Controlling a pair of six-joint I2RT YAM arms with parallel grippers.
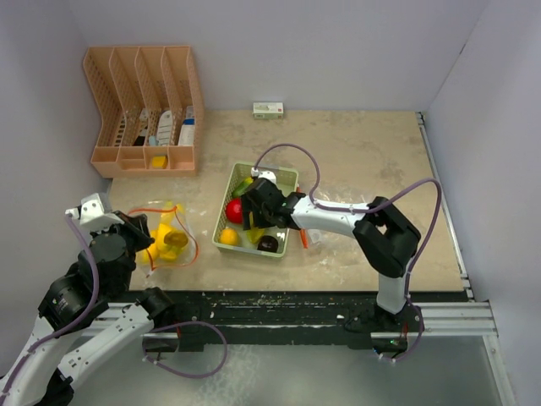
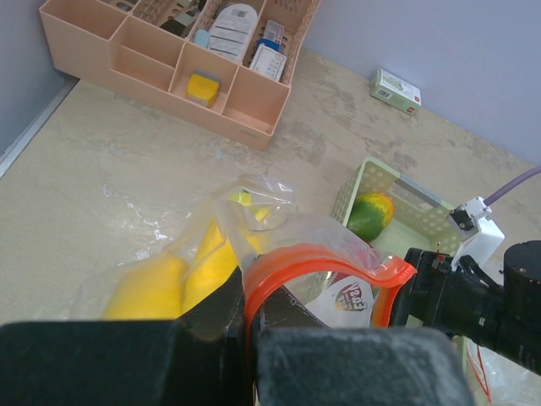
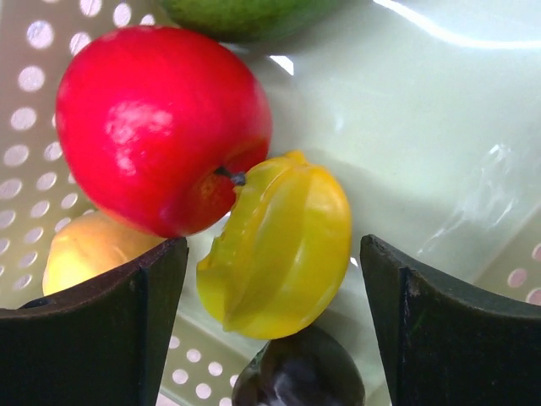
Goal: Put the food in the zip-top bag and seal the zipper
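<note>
My left gripper is shut on the orange zipper edge of the clear bag, which holds yellow food at the left. The green basket holds a red fruit, a green one, an orange one, a dark one and a yellow star fruit. My right gripper is part open over the basket, its fingers either side of the yellow star fruit; whether they touch it is not clear.
A pink organiser stands at the back left, a small box at the back. Other clear bags lie right of the basket, partly under the right arm. The back right of the table is clear.
</note>
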